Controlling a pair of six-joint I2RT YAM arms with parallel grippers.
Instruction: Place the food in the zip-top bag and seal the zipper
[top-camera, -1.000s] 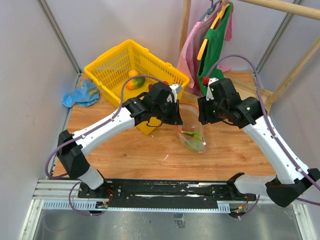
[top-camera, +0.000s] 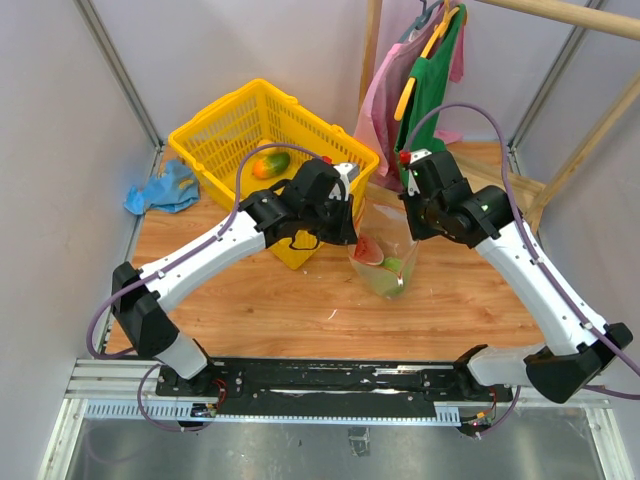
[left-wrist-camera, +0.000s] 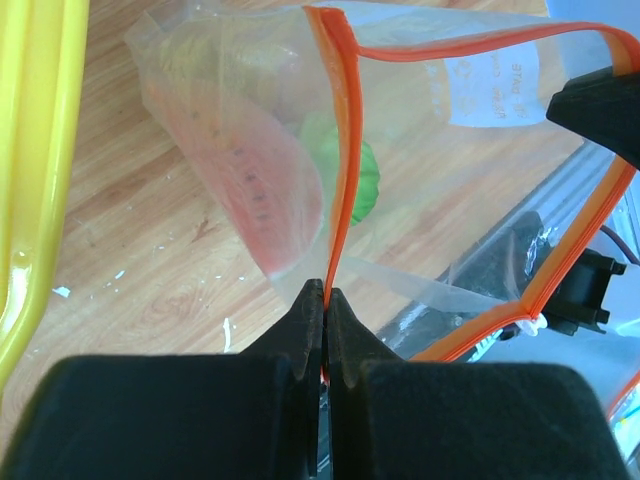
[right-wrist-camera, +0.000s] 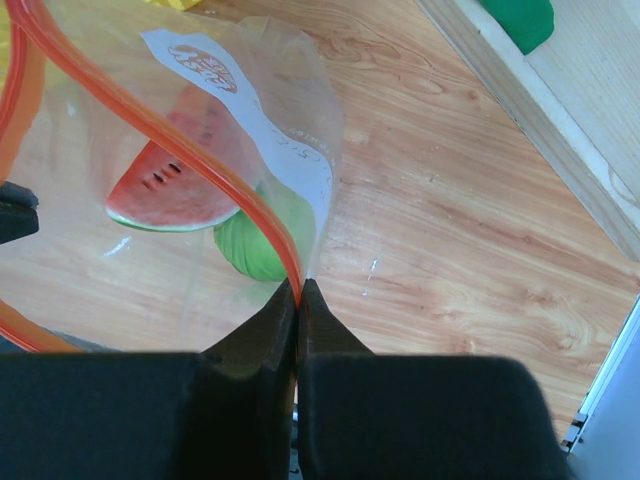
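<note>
A clear zip top bag (top-camera: 372, 225) with an orange zipper rim hangs between my two grippers, its mouth spread wide. Inside lie a watermelon slice (right-wrist-camera: 180, 175) and a green food piece (right-wrist-camera: 250, 245). My left gripper is shut on one side of the orange rim, which runs down between its fingertips. On the opposite side, my right gripper is likewise shut on the rim. In the top view, the left gripper (top-camera: 350, 238) and right gripper (top-camera: 415, 232) stand a short way apart, at about the same height in the picture.
A yellow basket (top-camera: 215, 125) with an orange-green fruit (top-camera: 270, 165) in it stands close behind the left arm. Clothes (top-camera: 428, 90) hang on a wooden rack behind the right gripper. A blue cloth (top-camera: 168, 190) lies far left. The front of the wooden table is clear.
The right gripper has shifted slightly toward the back. The bag is lifted and tilted, and the watermelon slice shows more clearly in it. My left gripper has moved slightly left.
</note>
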